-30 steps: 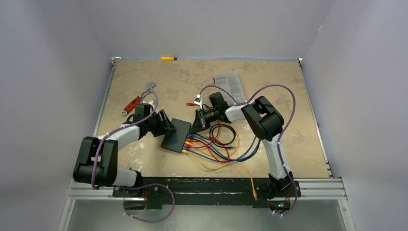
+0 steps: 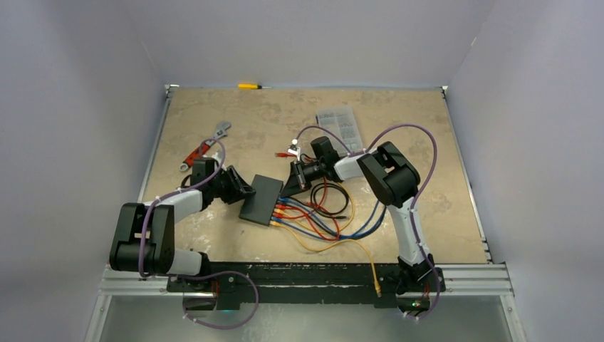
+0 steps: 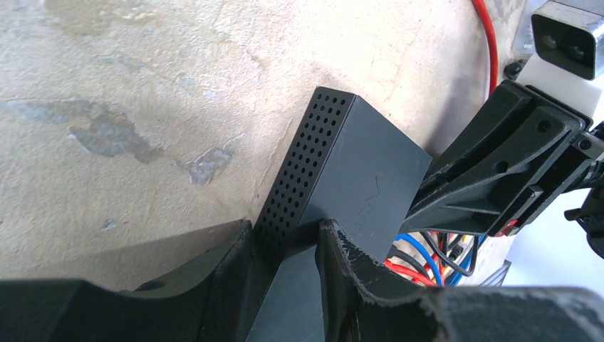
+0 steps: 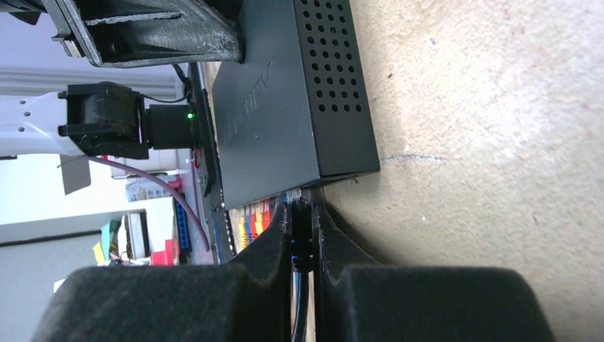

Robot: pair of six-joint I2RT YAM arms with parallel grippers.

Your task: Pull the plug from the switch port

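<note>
The black switch (image 2: 262, 201) lies flat on the table, its perforated side (image 3: 308, 157) showing in the left wrist view. At its left end is my left gripper; its fingers stand apart, with part of the switch's casing seen between them. Across at the port side, my right gripper is shut on a black plug (image 4: 303, 246), whose cable runs down between the fingers. The plug's tip is close against the switch's edge; how deep it sits in the port is hidden.
Several blue, red and yellow cables (image 2: 324, 231) fan out from the other ports, with a coiled black cable (image 2: 349, 206) among them. A wrench (image 2: 206, 146), a yellow screwdriver (image 2: 249, 86) and a clear box (image 2: 340, 125) lie farther back.
My left gripper has drawn back slightly to the left over the last second.
</note>
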